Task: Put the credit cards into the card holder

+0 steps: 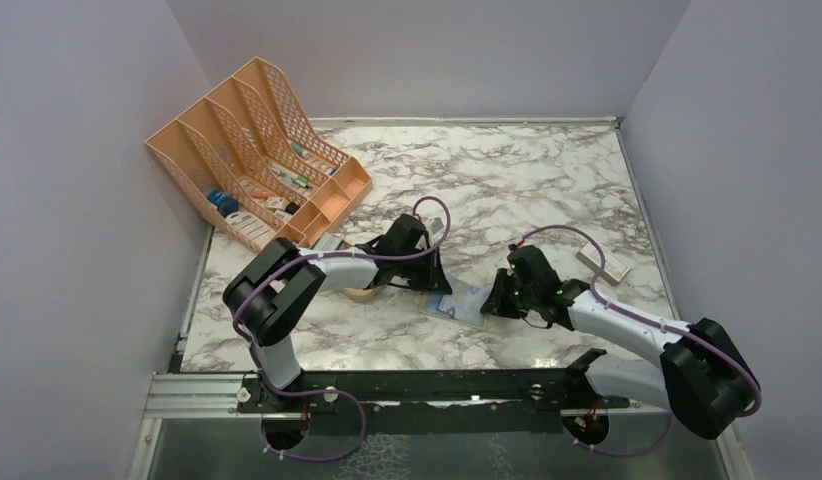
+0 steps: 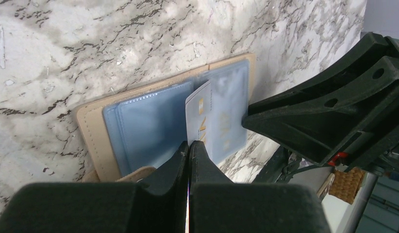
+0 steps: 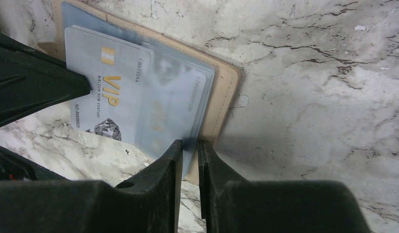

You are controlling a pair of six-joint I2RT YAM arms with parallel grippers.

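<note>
The tan card holder (image 1: 465, 303) lies spread flat on the table, with blue-clear pockets (image 2: 149, 128). A grey VIP card (image 3: 93, 80) sits inside the right-hand pocket, seen through its clear front, with a second grey VIP card outside, over the pocket's front. At the second card's outer side, my left gripper is shut on it, the card's edge running between the fingertips. My right gripper stands slightly open at the outer edge of that pocket, a narrow gap between its fingers over the holder's edge. Whether its tips touch the holder I cannot tell.
An orange rack (image 1: 262, 150) with several items stands at the back left. A small white box (image 1: 603, 264) lies right of the arms. Behind the holder, the marble table (image 1: 487, 180) is clear.
</note>
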